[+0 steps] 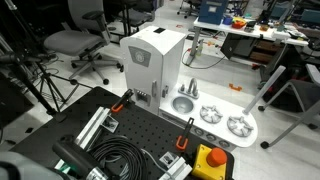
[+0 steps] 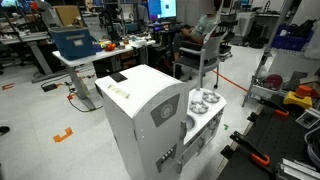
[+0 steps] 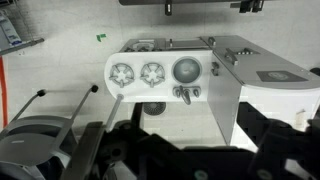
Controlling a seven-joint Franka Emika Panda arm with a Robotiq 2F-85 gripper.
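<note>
My gripper shows as dark, blurred shapes along the bottom of the wrist view. Its two fingers stand wide apart, and only pale floor and the counter front show between them, so it is open and empty. Below it in that view lies a white toy kitchen counter with a round sink, a faucet and two grey burners. At the sink end stands a tall white cabinet, its door seemingly shut. Neither exterior view shows the gripper clearly.
In front of the kitchen, a black perforated table carries coiled black cable and a red button on a yellow box. Orange-handled clamps rise at its edge. An office chair stands behind; pale floor beyond is mostly open.
</note>
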